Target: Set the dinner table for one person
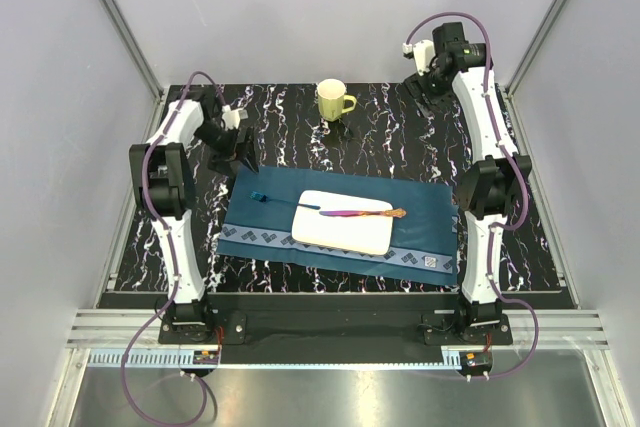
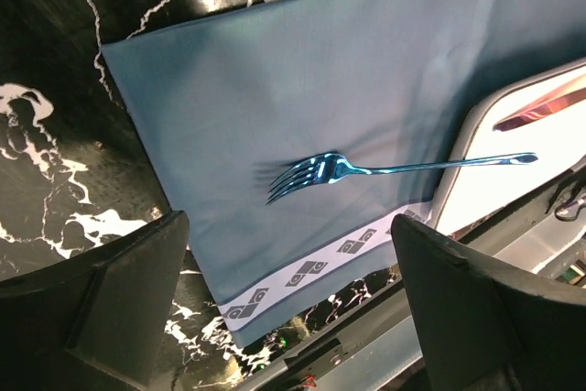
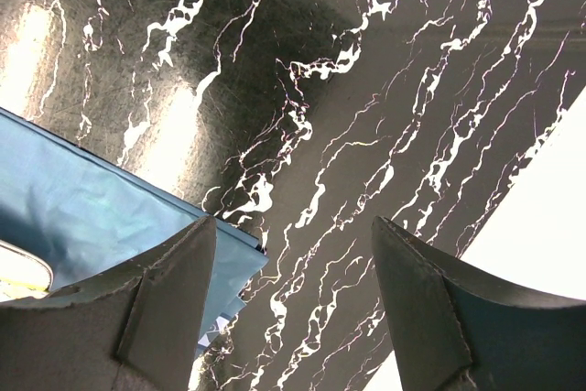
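Observation:
On the blue placemat point(image 1: 240, 222) lies a white rounded-square plate point(image 1: 340, 235). A blue fork point(image 2: 334, 168) has its tines on the cloth to the plate's left, and its handle end rests over the plate's rim. A purple-and-orange knife point(image 1: 360, 213) lies across the plate's upper right, its ornate handle reaching the right edge. Behind the mat stands a yellow mug point(image 1: 331, 100), handle to the right. My left gripper point(image 1: 240, 159) hovers near the mat's back left corner, open and empty. My right gripper point(image 1: 420, 97) is over bare table at the back right, fingers apart, nothing between.
The black marble tabletop point(image 1: 390, 147) is bare between the mat and the back wall, apart from the mug. Pale walls enclose the table's back and sides. Free surface shows beneath my right gripper.

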